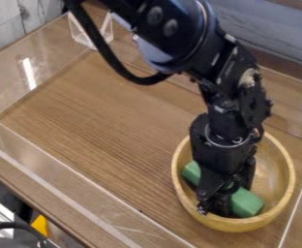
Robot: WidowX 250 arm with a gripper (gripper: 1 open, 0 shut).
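Note:
My black gripper (pixel 213 190) reaches down into a yellow bowl (pixel 273 161) at the lower right of the camera view. In the bowl lies a green object (pixel 246 201), tilted toward the lower right and partly hidden by the gripper. The gripper's fingers are around its middle and appear shut on it, though the arm hides much of the contact.
The wooden floor of the workspace (pixel 89 136) is clear to the left. Clear plastic walls edge it. A small clear item (pixel 92 29) stands at the upper left. A yellow object (pixel 40 224) shows at the lower left, outside the workspace.

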